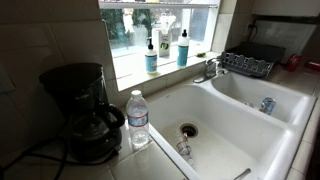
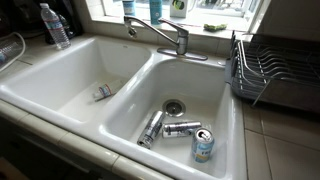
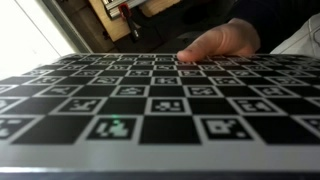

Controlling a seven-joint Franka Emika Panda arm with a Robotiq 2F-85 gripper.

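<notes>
Neither the gripper nor its fingers can be made out in any view. A black-and-white checkered marker board (image 3: pixel 160 105) fills the lower part of the wrist view, and a person's hand (image 3: pixel 222 42) rests at its far edge. In the second exterior view, several cans lie in the right basin, among them an upright one (image 2: pixel 203 145) and one on its side (image 2: pixel 182 129). A small clear plastic bottle (image 2: pixel 102 92) lies in the left basin.
A clear water bottle (image 1: pixel 138 120) stands on the counter beside a black coffee maker (image 1: pixel 88 115). Soap bottles (image 1: pixel 151 57) line the window sill. A faucet (image 2: pixel 170 35) rises behind the double sink (image 2: pixel 112 107), and a dish rack (image 2: pixel 275 70) stands to its right.
</notes>
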